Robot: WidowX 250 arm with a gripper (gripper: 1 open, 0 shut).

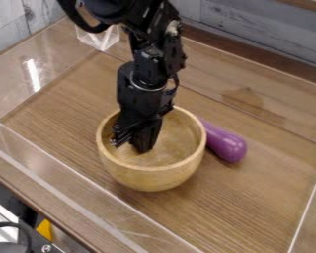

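The black robot gripper (pixel 137 135) reaches down into the left-back part of a large tan bowl (pixel 158 168), its fingertips low inside the rim. It looks shut, with nothing visible between its fingers, though the tips are dark and partly hidden by the arm. A purple eggplant-like object (pixel 221 142) lies outside the bowl, just to its right.
A wooden tabletop (pixel 253 198) surrounds the bowl, with free room at the right and left. A clear plastic object (pixel 98 36) is at the back left. Walls line the back, and a dark cable and yellow item sit at the lower left.
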